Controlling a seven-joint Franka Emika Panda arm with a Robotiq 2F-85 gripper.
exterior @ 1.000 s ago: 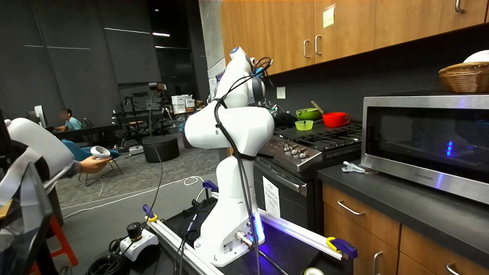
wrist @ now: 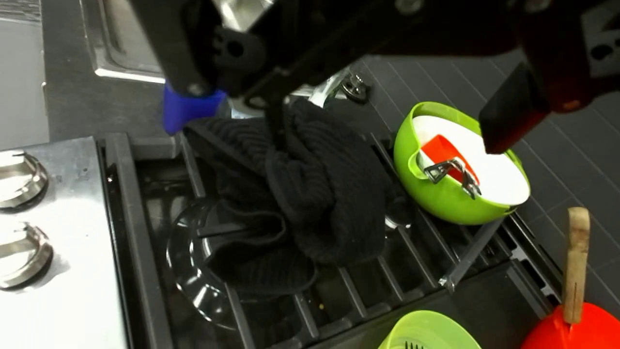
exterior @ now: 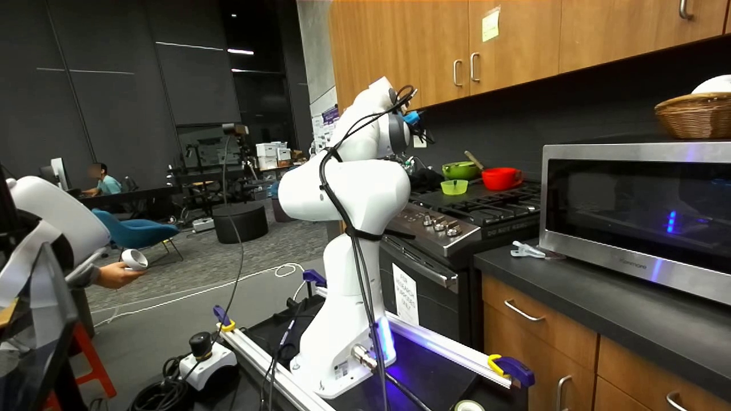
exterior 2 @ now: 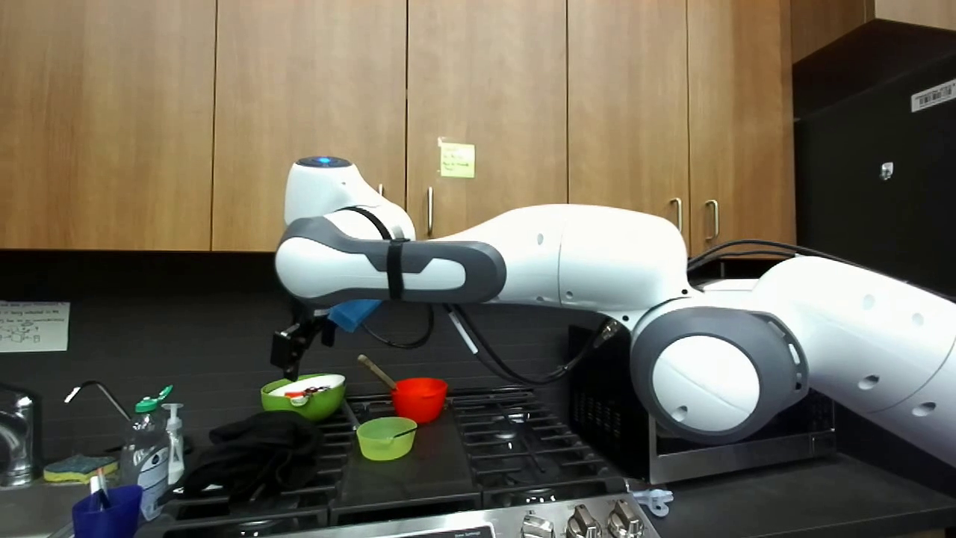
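In the wrist view my gripper stands open, its dark fingers spread wide and nothing between them. The right finger's pad (wrist: 514, 110) overlaps the view of the large green bowl. Crumpled black cloth (wrist: 343, 192) lies on the burner grate below. That green bowl (wrist: 430, 200), white inside, holds a red item (wrist: 444, 152) and some metal utensil. A small light-green bowl (exterior 2: 385, 439) sits on the stove's middle griddle. Behind it is a red pot (exterior 2: 419, 400) with a wooden handle. In exterior view 2 the gripper (exterior 2: 305, 345) hangs above the green bowl's left side.
A blue cup (exterior 2: 107, 512), soap bottle (exterior 2: 143, 457) and faucet (exterior 2: 18, 435) stand left of the stove. Upper cabinets (exterior 2: 484, 116) overhang the stove close to the arm. The microwave (exterior: 637, 219) occupies the right counter. Burner grates right of the griddle are clear.
My arm's upper part and wrist have moved toward the stove and lower in exterior view 1. The person's hand with the white controller has moved left and down. Stove items look unmoved.
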